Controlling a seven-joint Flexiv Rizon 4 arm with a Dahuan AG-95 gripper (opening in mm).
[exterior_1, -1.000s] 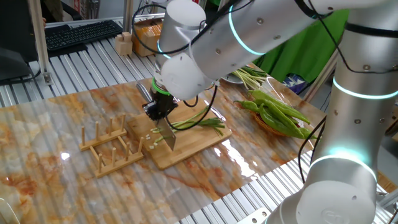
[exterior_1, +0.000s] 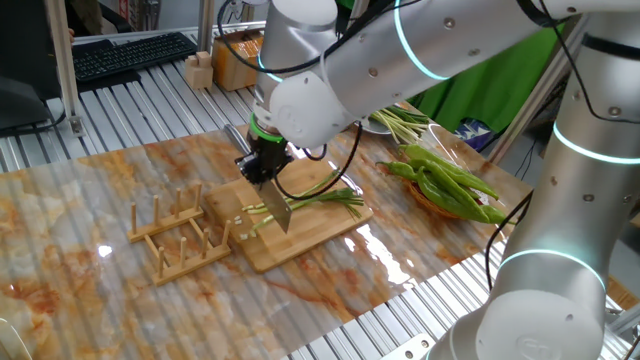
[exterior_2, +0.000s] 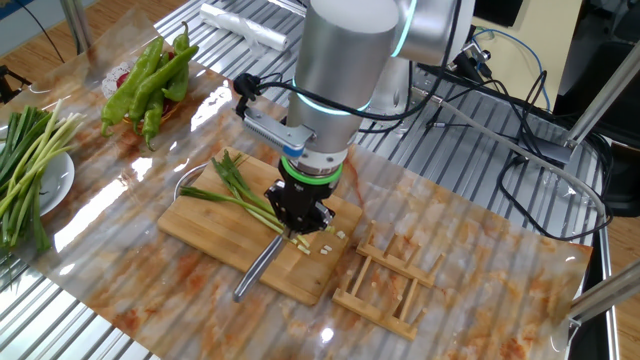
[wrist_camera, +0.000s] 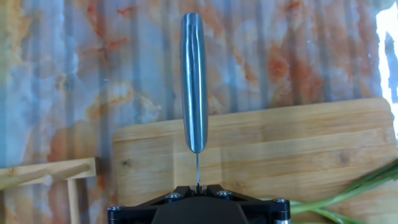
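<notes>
A kitchen knife with a metal handle (wrist_camera: 194, 87) is held by my gripper, which is shut on its blade close to the handle. In exterior view 1 the broad knife blade (exterior_1: 274, 207) hangs down over the wooden cutting board (exterior_1: 285, 245), across the green onions (exterior_1: 322, 197). Whether the blade's edge touches the board or the stalks is hard to tell. Small white cut pieces (exterior_2: 327, 249) lie near the board's end beside the gripper (exterior_2: 298, 228). The knife handle (exterior_2: 262, 268) points out toward the board's long edge in exterior view 2.
A wooden peg rack (exterior_1: 180, 245) stands close beside the board. Green peppers (exterior_1: 440, 185) fill a basket, and a plate (exterior_2: 57, 185) bears more green onions. The marble-patterned surface (exterior_1: 90, 310) in front of the rack is bare.
Over the last second my gripper has moved slightly right in exterior view 1, along the onions and away from the rack, carrying the knife. The board, onions and rack have stayed put.
</notes>
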